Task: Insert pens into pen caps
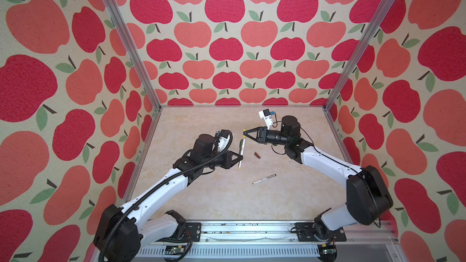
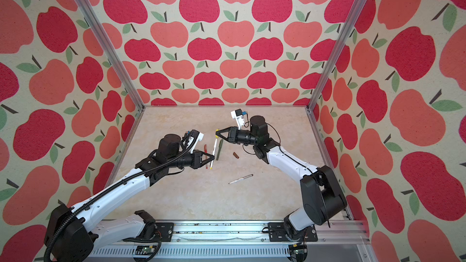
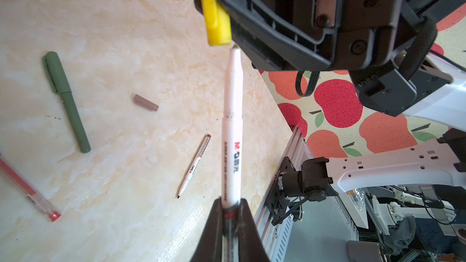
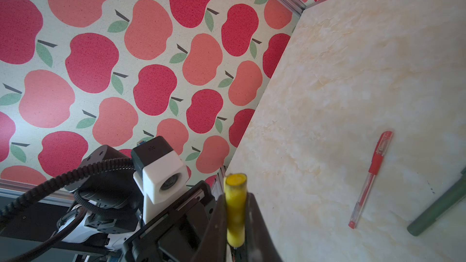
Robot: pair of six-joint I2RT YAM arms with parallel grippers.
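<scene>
My left gripper is shut on a white pen [image 3: 232,155], which stands roughly upright with its bare tip pointing up; its yellow lower end [image 1: 239,167] hangs below the fingers. Above it, my right gripper is shut on a yellow cap [image 4: 236,223]. In the left wrist view the pen's tip appears just beside the lower end of the cap [image 3: 219,34], overlapping the right finger's edge. Whether they touch cannot be told. From the right wrist, the cap hides nearly all of the pen.
Lying apart on the table are a green pen [image 3: 72,109], a red pen [image 4: 371,182], a small brown cap [image 3: 146,102] and another white pen [image 3: 194,165]. Both grippers are above the table, close together. Free table surface [image 2: 271,184] surrounds the loose pens.
</scene>
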